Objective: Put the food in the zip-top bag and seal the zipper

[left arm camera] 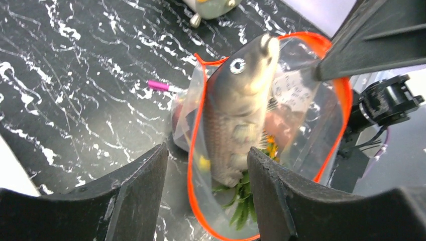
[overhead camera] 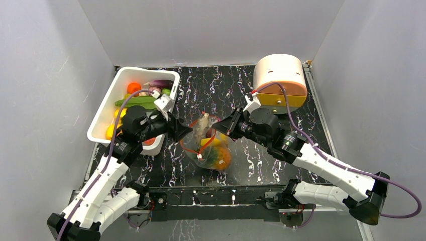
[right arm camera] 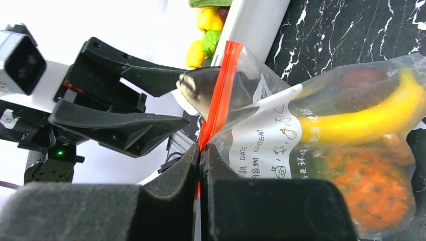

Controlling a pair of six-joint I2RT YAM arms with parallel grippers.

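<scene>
The clear bag with an orange-red zip rim [overhead camera: 190, 148] is spread open mid-table. A toy fish [left arm camera: 236, 115] stands in its mouth, head poking past the rim. A banana [right arm camera: 351, 120] and an orange-and-green item [right arm camera: 369, 191] lie inside the bag. My left gripper is open, fingers apart and empty; the right wrist view shows the fish's head just beyond its fingertips [right arm camera: 173, 123]. My right gripper is shut on the bag's orange rim, where the strip runs between its fingertips.
A white bin [overhead camera: 103, 111] of toy vegetables and fruit stands on the left, partly under the left arm. At the back right is a pink and yellow box [overhead camera: 280, 75]. The marble tabletop [overhead camera: 213, 85] is clear at the back middle.
</scene>
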